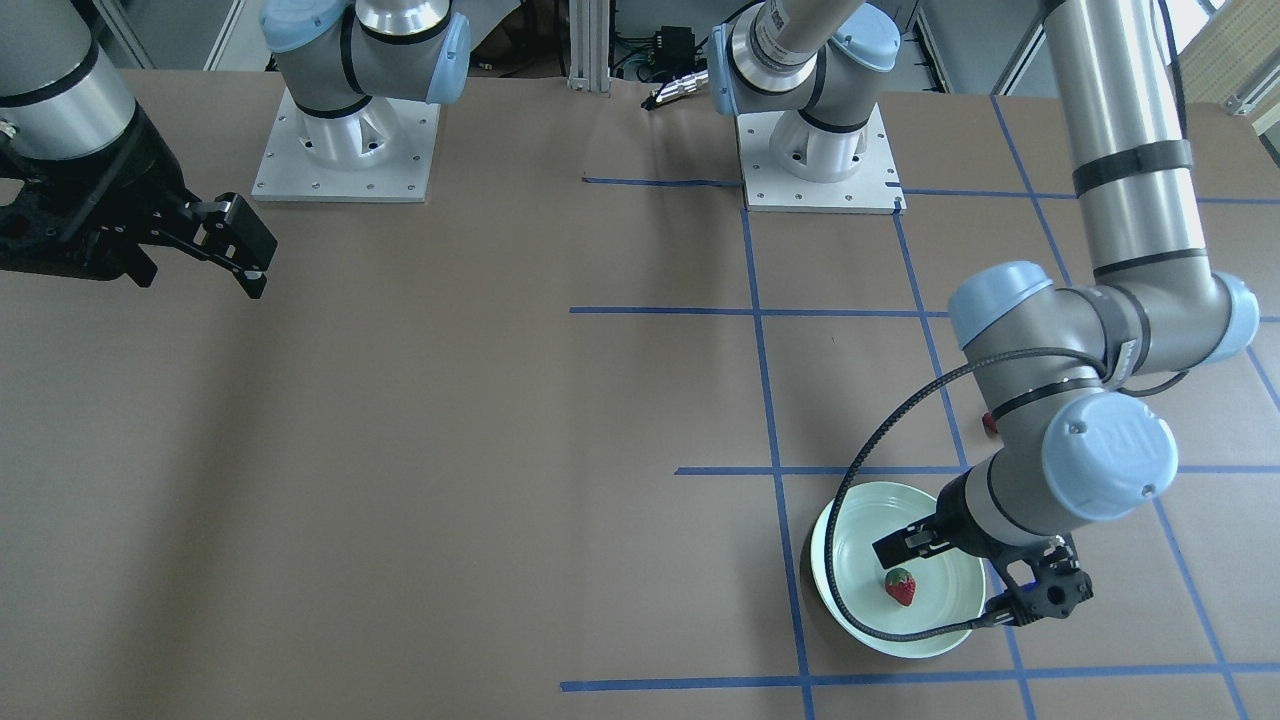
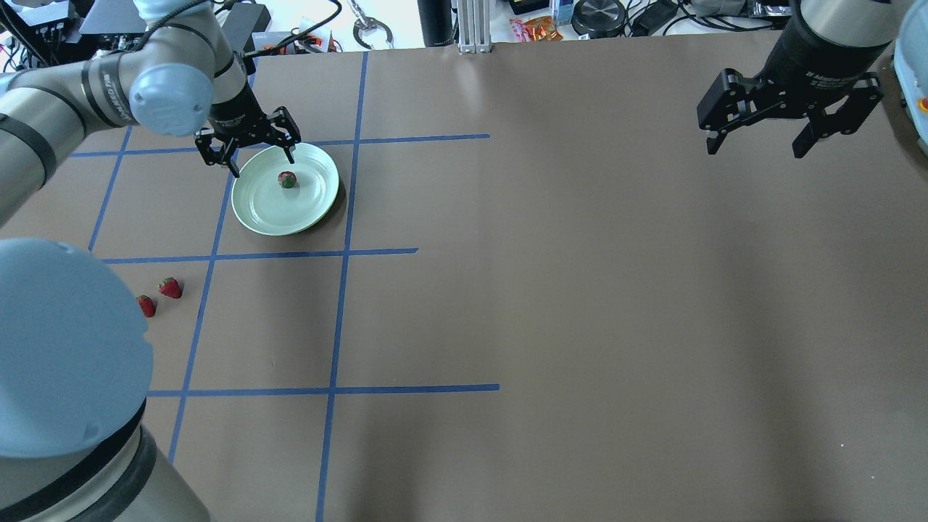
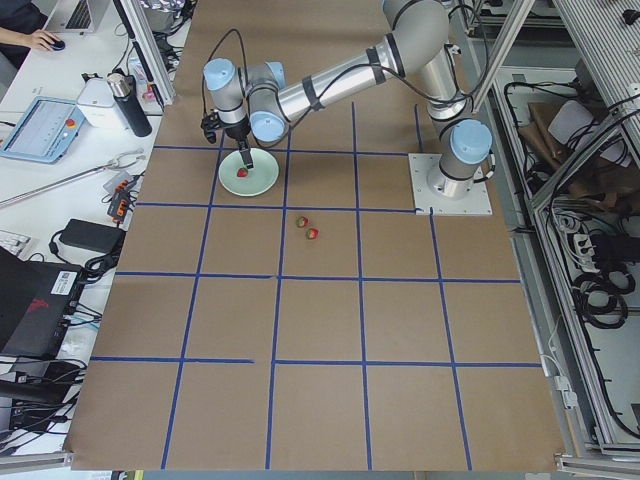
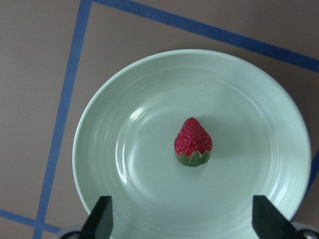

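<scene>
A pale green plate point(image 4: 129, 179) lies on the taped table with one red strawberry point(image 4: 193, 141) resting on it, leaf end down in the wrist view. My gripper point(image 2: 262, 164) hangs over the plate's far side in the top view, open, its two fingertips at the bottom corners of the wrist view with nothing between them. Two more strawberries point(image 2: 170, 288) lie on the table apart from the plate.
Another robot arm's black gripper point(image 2: 787, 104) is at the upper right of the top view. Further arm bases point(image 1: 342, 180) stand at the back. The middle of the table point(image 2: 591, 287) is clear. Clutter lies beyond the table edge.
</scene>
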